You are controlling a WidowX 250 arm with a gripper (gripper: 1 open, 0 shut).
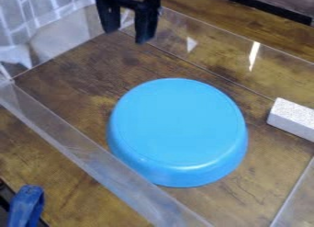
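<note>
My dark gripper [128, 25] hangs blurred at the top of the view, above the back left of the wooden tray floor [86, 70], its fingers pointing down and apart, open. A light blue upside-down round bowl or lid [178, 128] lies in the middle, clear of the gripper, with nothing on it.
A white block [292, 118] sits at the right edge. A blue object [28, 205] lies outside at the bottom left. Clear walls border the tray, and crumpled pale material [25, 28] is at the top left. The floor left of the light blue bowl or lid is bare.
</note>
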